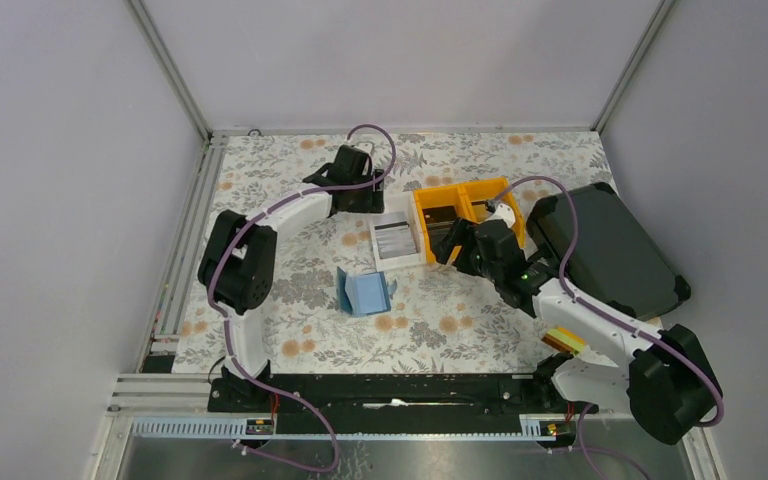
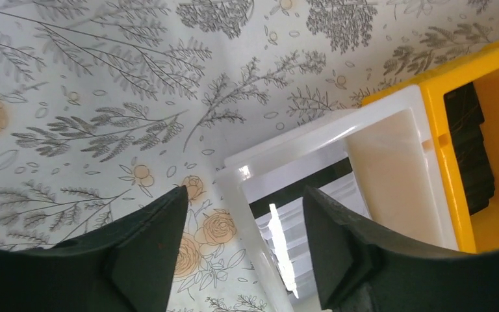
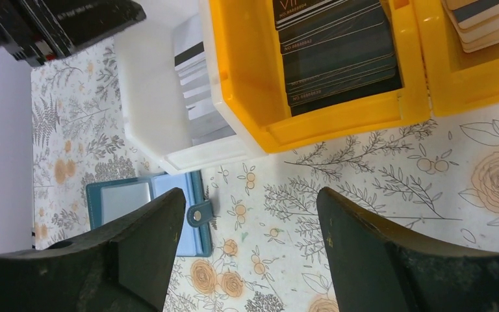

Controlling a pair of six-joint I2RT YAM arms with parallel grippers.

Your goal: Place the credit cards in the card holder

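Observation:
The blue card holder (image 1: 367,293) lies unfolded on the table below the white bin; its clasp (image 3: 199,213) shows in the right wrist view. Light cards (image 2: 287,227) with one dark stripe rest in the white bin (image 2: 318,140). Dark cards (image 3: 338,55) fill the left of the yellow bins, and tan cards (image 3: 487,23) sit in the compartment beside them. My left gripper hovers at the white bin's far left corner, part open and empty, one finger over the cards. Empty and open, my right gripper is over the near side of the yellow bins.
A large dark case (image 1: 610,245) stands at the right. In front of it lies a yellow block (image 1: 564,340). The flowered tabletop (image 1: 440,345) is clear around the holder. The left gripper's black fingers (image 3: 91,26) reach close above the white bin.

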